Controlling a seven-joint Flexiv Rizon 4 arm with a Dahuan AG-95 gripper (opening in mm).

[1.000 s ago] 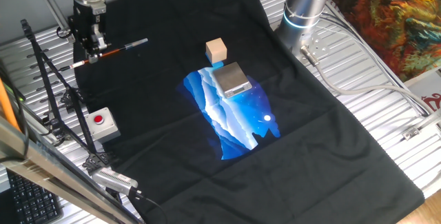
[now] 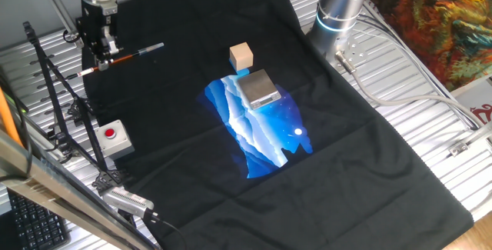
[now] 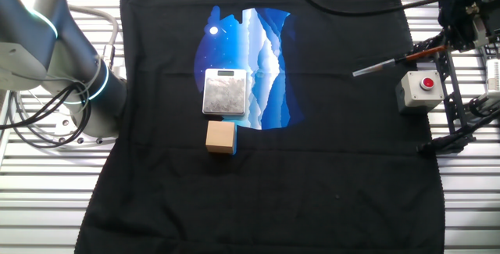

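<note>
At the upper left of exterior view 1, my gripper (image 2: 106, 59) points down at the edge of the black cloth. Its fingertips overlap the shaft of a slim brush-like tool (image 2: 146, 51), which has a brown-orange middle and a pale end. Exterior view 2 has the tool (image 3: 379, 68) reaching left over the cloth from beside the black rack, with the gripper (image 3: 478, 41) at the right edge. Whether the fingers are shut on the shaft or only next to it cannot be made out.
A wooden block (image 2: 241, 55) sits beside a small silver scale (image 2: 259, 88) on a blue printed picture (image 2: 265, 146). The black rack (image 2: 69, 100) and a red-button box (image 2: 114, 138) stand near the gripper. Much of the black cloth (image 2: 346, 181) is bare.
</note>
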